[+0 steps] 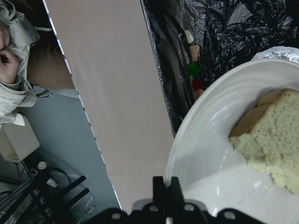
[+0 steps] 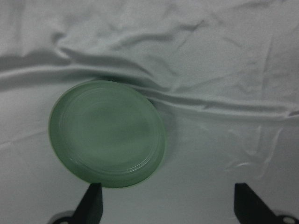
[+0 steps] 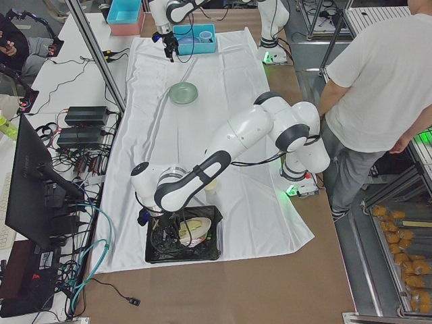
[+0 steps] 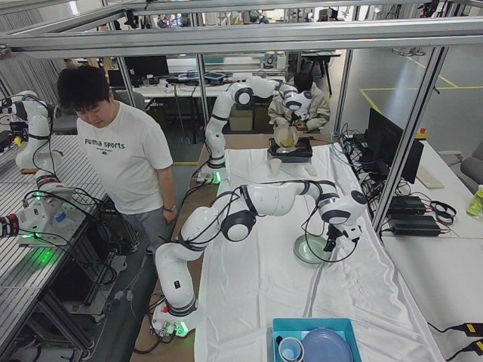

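Note:
A white plate (image 1: 196, 163) with bread (image 1: 266, 135) on it is in my left gripper, shut on its rim, above a black bag-lined bin (image 3: 155, 250). In the camera right view this plate (image 4: 286, 136) looks tilted. Foil (image 1: 275, 52) shows inside the bin beneath it. My right gripper is open and empty, above a green plate (image 2: 107, 133) lying on the white cloth (image 2: 219, 60).
A blue bin (image 4: 281, 324) with a blue plate (image 4: 328, 348) and cup (image 4: 291, 348) stands at the other table end. A monitor (image 3: 37, 185) and cables line one side. A standing person (image 4: 124, 158) is beside the table. The middle cloth is mostly clear.

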